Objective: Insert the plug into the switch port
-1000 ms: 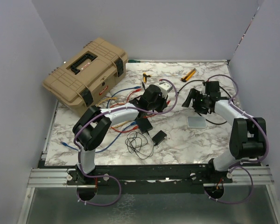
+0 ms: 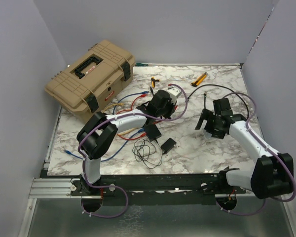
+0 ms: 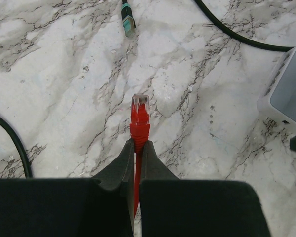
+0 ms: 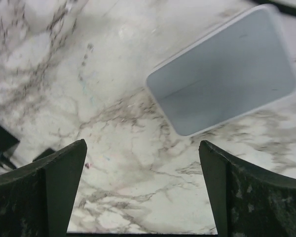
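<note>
In the left wrist view a red cable's clear plug (image 3: 140, 106) points up from my left gripper, whose fingers are shut on the red boot and cable. From the top, my left gripper (image 2: 173, 106) is at the middle of the table. A small pale grey box, likely the switch, lies flat below my open right gripper, with nothing between its fingers; its ports show along one side in the left wrist view. In the top view the right gripper (image 2: 204, 120) partly covers that box.
A tan case (image 2: 91, 79) fills the back left. Several cables and two small black boxes (image 2: 168, 145) lie centre-left and front. A black cable (image 3: 246, 39) runs behind the grey box. Yellow-handled tools (image 2: 200, 79) lie at the back. The front right is fairly clear.
The right arm has moved toward the front, and its gripper now sits over the grey box. The left arm has not visibly moved.
</note>
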